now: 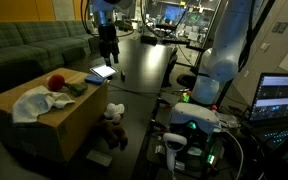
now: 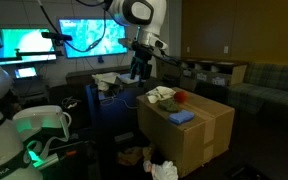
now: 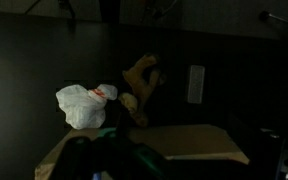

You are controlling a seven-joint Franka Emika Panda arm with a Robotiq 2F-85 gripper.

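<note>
High beside a cardboard box (image 1: 60, 128), my gripper (image 1: 108, 52) points down, open and empty. On the box top lie a white cloth (image 1: 39, 103), a red round thing (image 1: 56, 82), a green item (image 1: 76, 88) and a blue block (image 2: 181, 117). A brown plush toy (image 1: 113, 133) rests on the floor beside the box. In the wrist view the plush toy (image 3: 139, 85) is near a crumpled white thing (image 3: 84, 104), with a grey flat bar (image 3: 195, 84) to the right. The box edge (image 3: 194, 138) runs along the bottom of that view.
A sofa (image 1: 44, 45) stands behind the box in exterior view 1. A white robot arm (image 1: 218, 65) is mounted to the right, close to a laptop (image 1: 277, 100). Dark floor lies open around the plush toy.
</note>
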